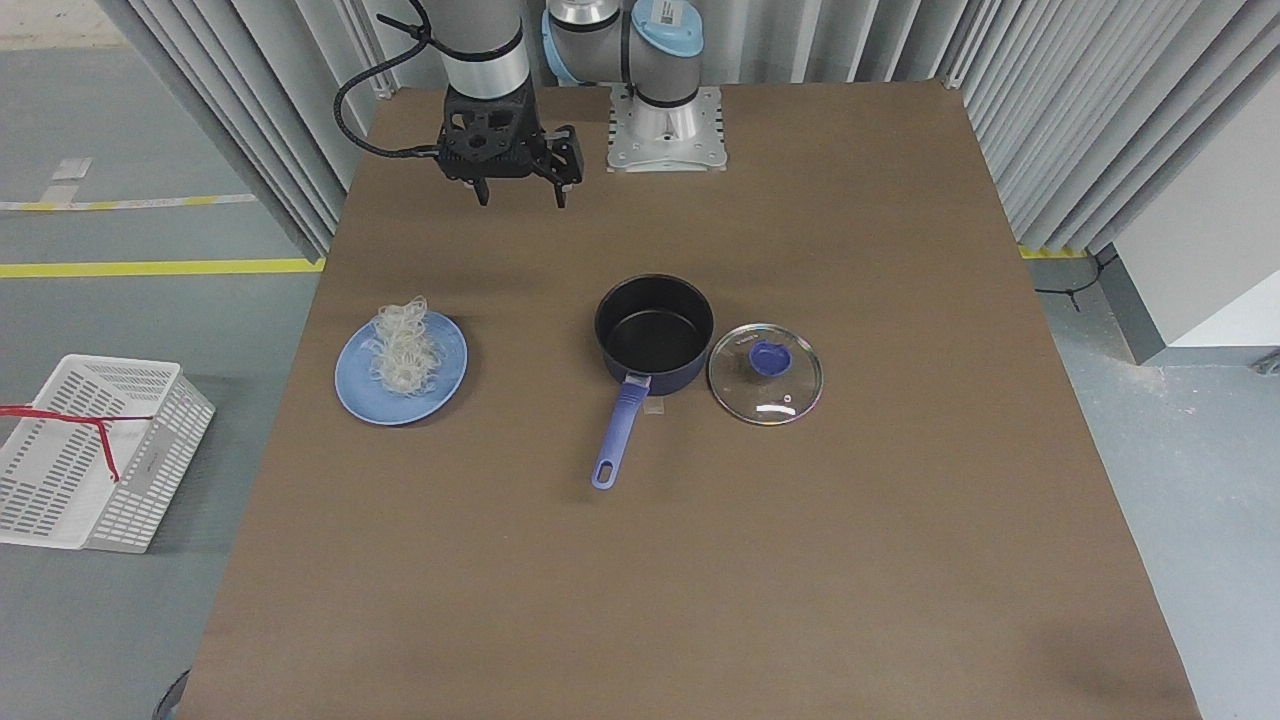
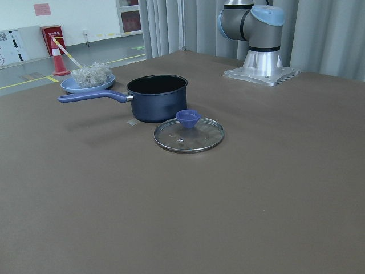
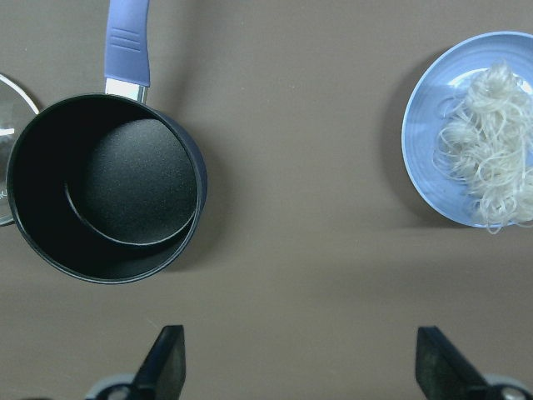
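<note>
An empty dark blue saucepan point(image 1: 654, 322) with a purple handle sits mid-table. Its glass lid point(image 1: 764, 384) with a blue knob lies flat beside it, right in the front view. A blue plate point(image 1: 360, 386) holding pale noodles point(image 1: 405, 348) is to the pan's left there; in the wrist view the plate point(image 3: 429, 158) is at right, the pan point(image 3: 129, 192) at left. My gripper point(image 1: 523, 194) hangs at the table's back, behind pan and plate. In the wrist view its fingers point(image 3: 166, 362) stand wide open with nothing between them.
The brown table point(image 1: 672, 576) is clear in front and on the right. My arm's base point(image 1: 667, 144) stands at the back edge. A white basket point(image 1: 156, 480) with red cords is on the floor at the left, off the table.
</note>
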